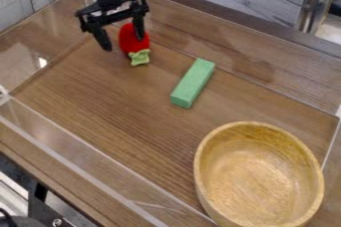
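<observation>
My gripper [112, 18] is at the upper left of the camera view, open, its black fingers hanging around and just left of a red object [134, 39] with a green tip [140, 58], which looks like a strawberry. Whether the fingers touch it is hard to tell.
A green bar [192, 83] lies near the middle of the wooden table [114, 131]. A large yellow bowl [257, 171] fills the lower right. The left and lower left of the table are clear.
</observation>
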